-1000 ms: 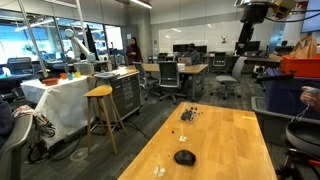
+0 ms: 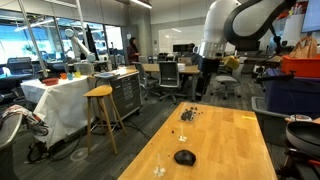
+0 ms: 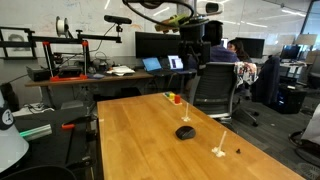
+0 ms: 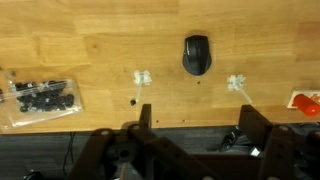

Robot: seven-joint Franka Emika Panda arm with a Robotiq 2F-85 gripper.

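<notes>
My gripper is above the table, its two dark fingers [image 4: 146, 118] well apart with nothing between them. It also shows as a dark shape [image 2: 203, 82] high over the wooden table in exterior view 1. A black computer mouse [image 4: 197, 55] lies on the bare wood, further into the wrist view than the fingertips. In exterior view 2 the mouse [image 3: 185, 132] rests mid-table, below the arm and clear of it. Two small white pieces with thin sticks [image 4: 142, 78] [image 4: 237, 83] lie on either side of it.
A clear container of small black pieces [image 4: 42, 101] lies at the left edge of the wrist view. At the right edge is a red and white object [image 4: 305, 103]. Much of the wooden tabletop [image 3: 135, 135] is bare. A stool [image 2: 100, 95] stands off the table.
In exterior view 1 the arm has swung left and come down, from the upper right to over the table's far part. The mouse and small white pieces have stayed in place.
</notes>
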